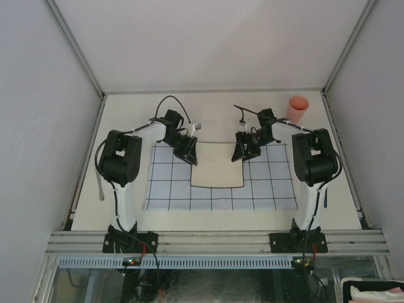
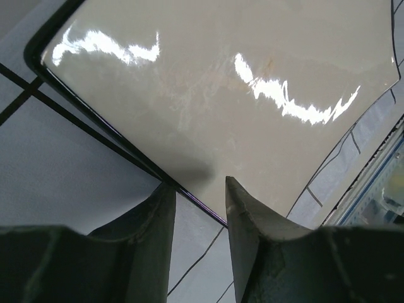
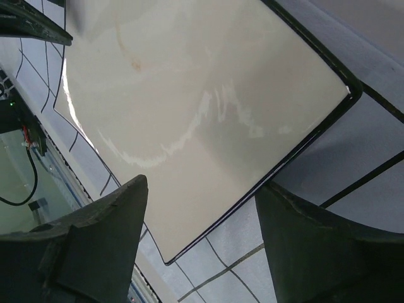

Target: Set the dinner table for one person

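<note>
A cream square plate with a dark rim [image 1: 217, 173] lies on the white mat with black grid lines [image 1: 167, 180], near its middle. At the plate's left edge is my left gripper [image 1: 194, 163]. It stands open, and in the left wrist view the plate's rim [image 2: 205, 208] passes between its fingers. My right gripper [image 1: 235, 160] is at the opposite edge, also open, with the rim running between its fingers in the right wrist view. An orange-pink cup [image 1: 297, 110] stands upright at the back right.
A thin pale utensil [image 1: 101, 189] lies left of the mat, partly hidden by the left arm. A blue-handled one [image 1: 326, 199] shows beside the right arm. The mat's front strip and both sides are clear.
</note>
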